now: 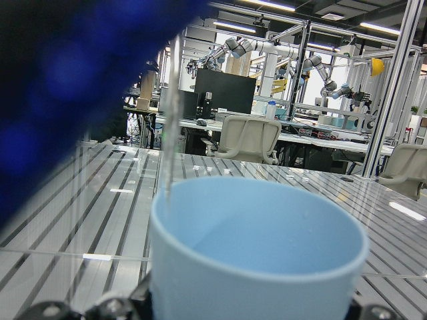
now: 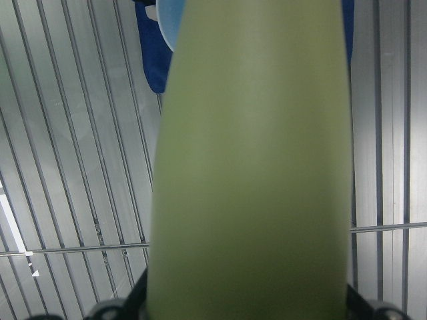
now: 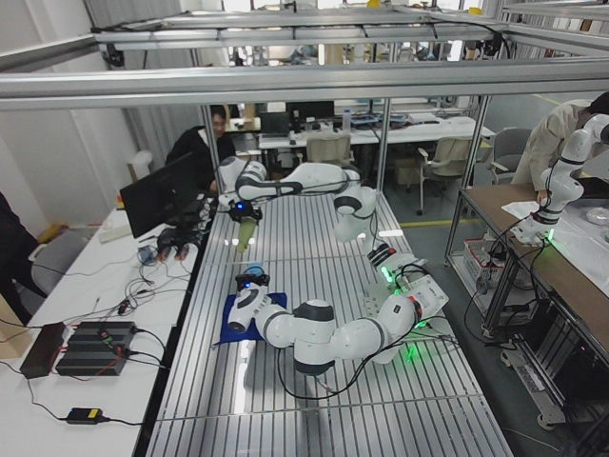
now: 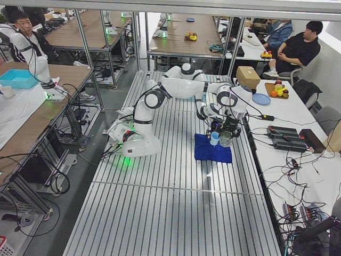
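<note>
A light blue cup (image 1: 260, 267) fills the low middle of the left wrist view, held by my left gripper (image 3: 252, 284) over a dark blue cloth (image 4: 213, 154) on the slatted table. A pale green bottle-like container (image 2: 250, 167) fills the right wrist view, held in my right gripper (image 3: 245, 211); in the camera left view it hangs tilted above the table, beyond the cup (image 4: 214, 137). The fingertips of both grippers are mostly hidden by what they hold.
The slatted table (image 4: 149, 213) is clear at the front and left of the cloth. A side table (image 3: 105, 400) with power boxes, cables and a monitor runs alongside. Frame posts stand at the table's edges.
</note>
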